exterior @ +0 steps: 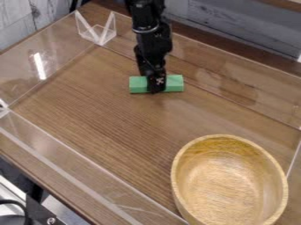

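A green rectangular block [136, 84] lies on the wooden table [94, 123] at the upper middle. My dark gripper [156, 83] reaches down from the top of the view onto the block, its tips over the block's middle. They cover part of it, and whether the fingers hold it cannot be seen.
A large tan oval basin [230, 198] stands at the lower right. A clear plastic piece [97, 30] is at the upper left, with another at the left edge. The middle and left of the table are clear.
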